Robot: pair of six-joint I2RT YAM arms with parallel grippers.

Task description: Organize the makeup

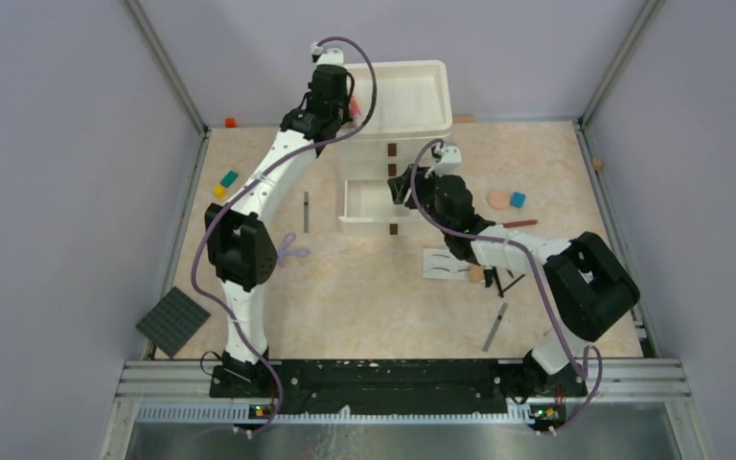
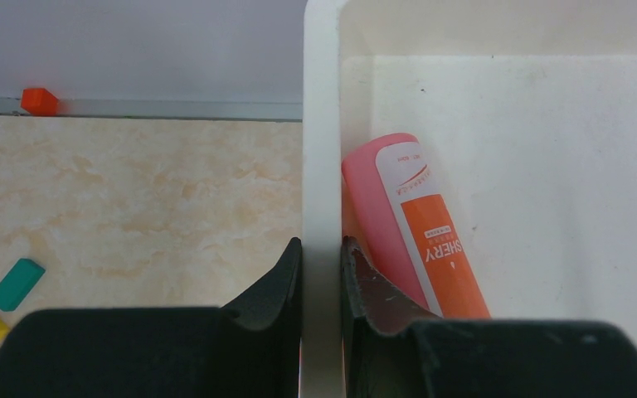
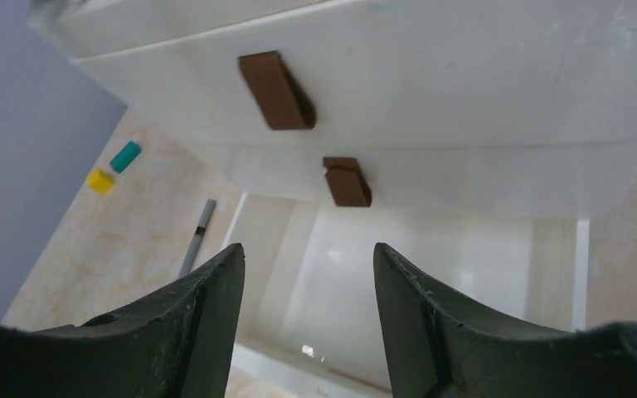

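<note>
A white drawer organizer (image 1: 412, 96) stands at the back, its bottom drawer (image 1: 364, 201) pulled out and empty. In the top compartment a pink bottle with an orange label (image 2: 440, 240) lies against the left wall. My left gripper straddles that white wall, one finger on each side, part open and not yet shut on it. My right gripper is open in front of the upper drawers' brown handles (image 3: 278, 91), above the pulled-out drawer.
Scissors (image 1: 292, 249), a grey stick (image 1: 306, 211) and small blocks (image 1: 228, 179) lie left. A pink disc (image 1: 498, 198), blue cube (image 1: 517, 199), brushes and a printed card (image 1: 446, 264) lie right. The front middle is clear.
</note>
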